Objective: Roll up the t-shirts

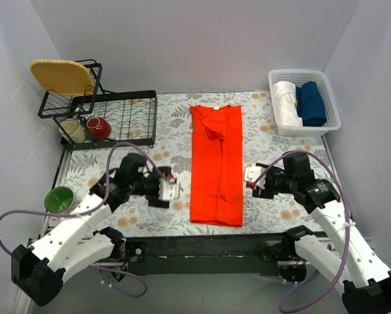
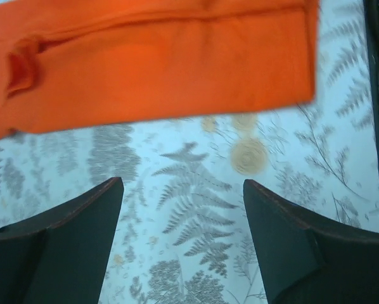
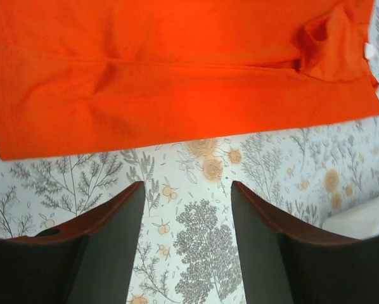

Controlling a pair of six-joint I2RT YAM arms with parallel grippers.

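Note:
An orange t-shirt (image 1: 216, 170) lies folded into a long narrow strip down the middle of the table, its collar end at the back with a bunched fold. My left gripper (image 1: 172, 190) hovers just left of the strip's lower half. In the left wrist view the gripper's fingers (image 2: 82, 234) stand apart over bare tablecloth, the shirt (image 2: 177, 69) beyond them. To the right of the strip is my right gripper (image 1: 249, 176), open and empty. The right wrist view has the shirt's long edge (image 3: 196, 107) ahead of the parted fingers (image 3: 113, 234).
At the back right, a white basket (image 1: 305, 132) holds a white roll (image 1: 286, 104) and a blue roll (image 1: 310, 104). A black dish rack (image 1: 154, 118) with a red mug (image 1: 99, 128) fills the back left. A green mug (image 1: 61, 200) stands near the left arm.

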